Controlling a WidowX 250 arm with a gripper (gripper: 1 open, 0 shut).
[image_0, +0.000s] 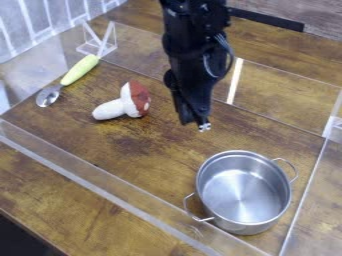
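My black gripper hangs over the middle of the wooden table, up and to the left of a steel pot. Whether its fingers are open or shut is hard to tell from this angle. To its left lies a white mushroom-like toy with a reddish-brown cap, apart from the gripper.
A spoon with a pale green, elongated handle lies at the left, near a white rack-like object. Clear plastic walls border the work area. The wood left of the pot is bare.
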